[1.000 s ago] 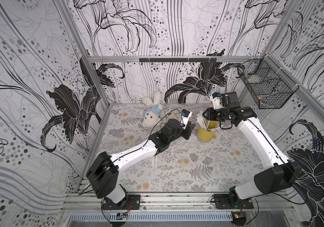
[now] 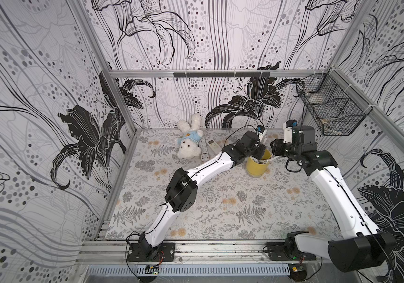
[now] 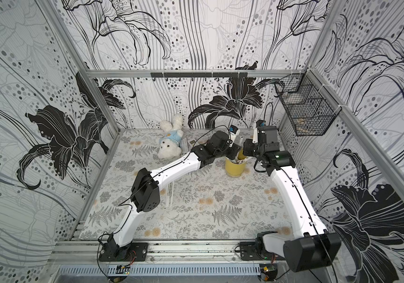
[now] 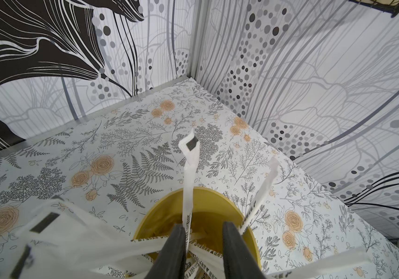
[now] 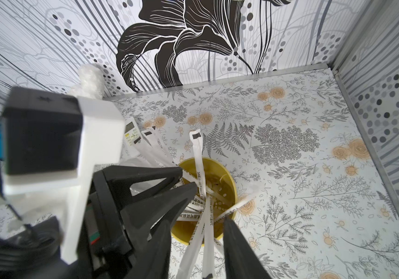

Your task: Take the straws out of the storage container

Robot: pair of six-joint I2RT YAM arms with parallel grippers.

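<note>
The yellow container (image 2: 256, 166) stands on the table, holding several white paper-wrapped straws (image 5: 199, 162) that lean out over its rim in different directions. My left gripper reaches in over the container's left side, its fingers (image 4: 177, 246) part-way apart among the straws. Straw ends pass behind and beside these fingers; whether any lies between the pads is hard to tell. At the container's right, my right gripper (image 2: 273, 147) is held above rim height with its fingers open. Two straws (image 5: 208, 251) show in its gap, further down. Some straws (image 3: 169, 193) lie on the table.
A white plush toy (image 2: 189, 148) lies at the back left, with remote controls (image 2: 212, 145) beside it. A black wire basket (image 2: 333, 106) hangs on the right wall. Both grippers are close together over the container. The front of the table is mostly clear.
My left gripper has moved right and up from beside the container to over its straws. My right gripper has drawn back to the right and slightly down. The container has stayed in place.
</note>
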